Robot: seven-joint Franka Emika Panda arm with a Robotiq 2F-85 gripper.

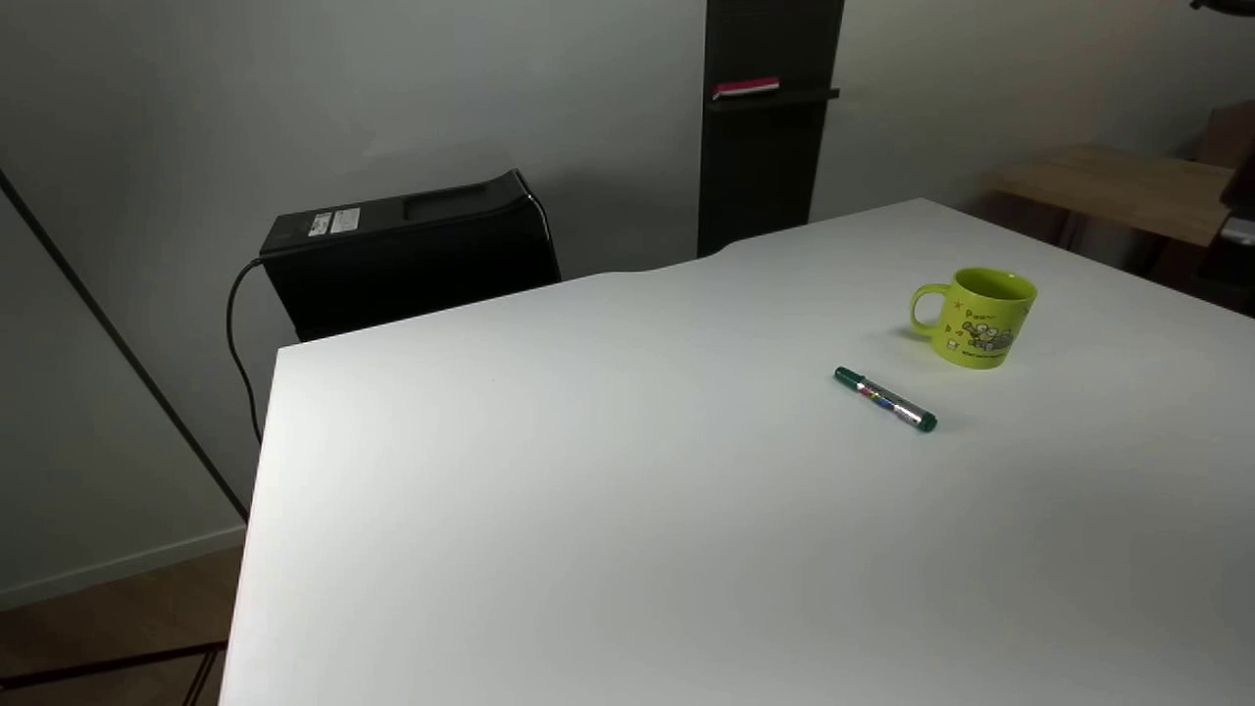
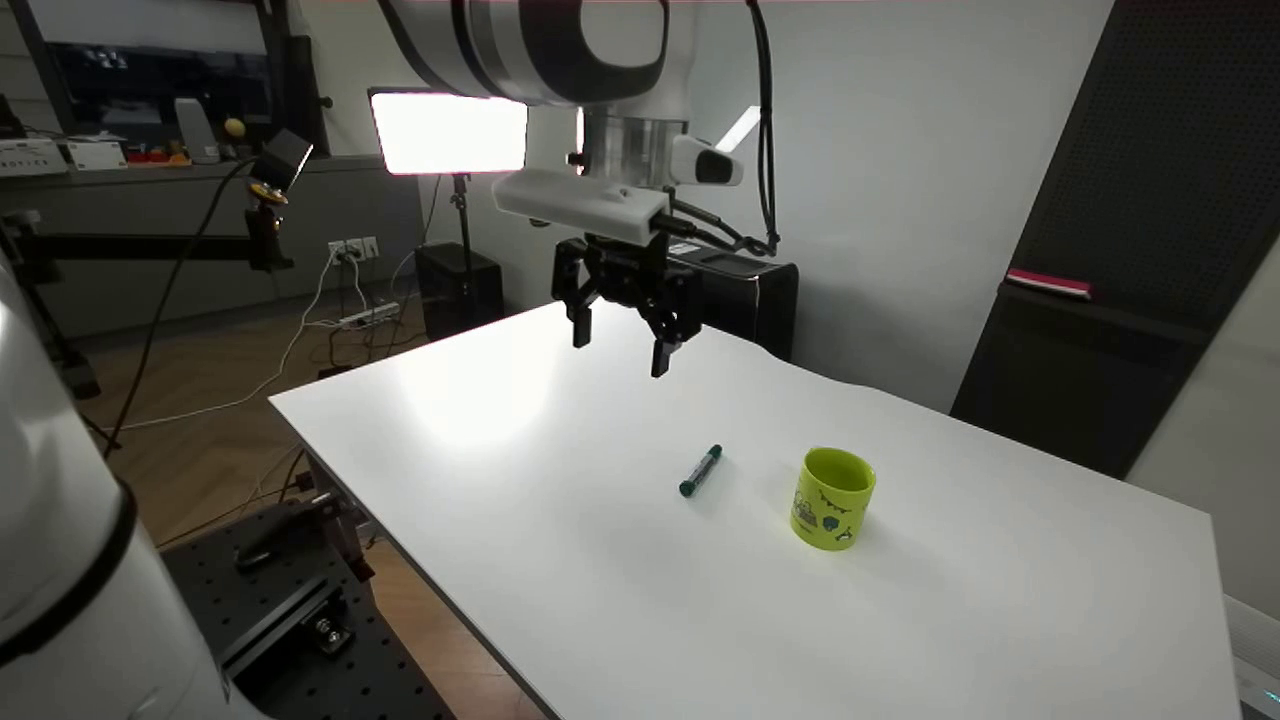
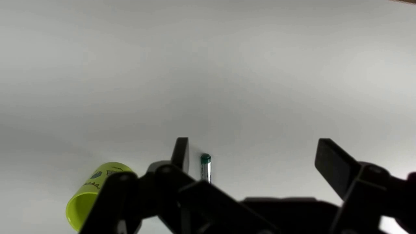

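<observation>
A green-capped marker (image 1: 885, 399) lies flat on the white table, with the lime green mug (image 1: 984, 320) standing upright close by. In exterior view 2 my gripper (image 2: 621, 350) hangs above the table, pointing down, its fingers spread and nothing between them. The marker (image 2: 701, 470) is lower in that view, short of the mug (image 2: 833, 499). From the wrist, one green end of the marker (image 3: 205, 165) shows just inside the left finger; the gripper's body hides the remainder. Part of the mug (image 3: 84, 202) appears at lower left, also partly covered. The open gripper touches neither.
Most of the white table (image 1: 529, 506) is bare. A black box-shaped unit (image 1: 412, 247) stands behind its far edge, and a dark panel (image 2: 1116, 240) rises behind the table. A bright lamp (image 2: 447, 132) stands beyond the table's left end.
</observation>
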